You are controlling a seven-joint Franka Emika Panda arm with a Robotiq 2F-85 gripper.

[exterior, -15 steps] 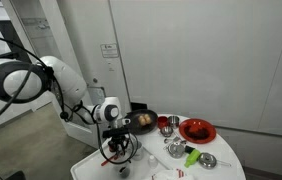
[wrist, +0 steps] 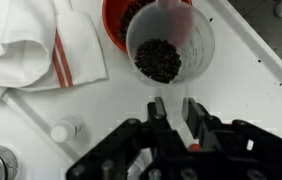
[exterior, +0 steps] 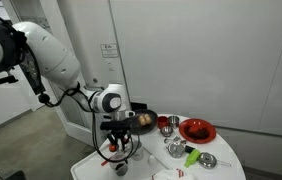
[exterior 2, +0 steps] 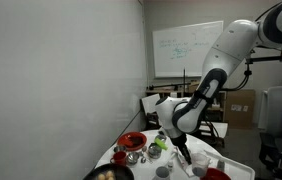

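Note:
In the wrist view a translucent cup [wrist: 195,58] holds a small heap of dark beans [wrist: 158,60]. Its pale handle lies between the fingertips of my gripper, which is shut on it. Partly behind the cup is a red bowl [wrist: 111,18] with more dark beans inside. From exterior view 1, the gripper [exterior: 118,140] is low over the near left part of the white table; the cup is hard to make out there. Exterior view 2 shows the gripper [exterior 2: 186,154] above the table's right part.
A white towel with red stripes [wrist: 33,42] and a small white shaker [wrist: 65,130] lie near the cup. Farther along stand a black pan [exterior: 143,122], a large red bowl [exterior: 197,130] and several metal pots and cups, closely spaced.
The arm has shifted up and slightly right in exterior view 1, its gripper now higher over the table. The other tabletop items look unmoved.

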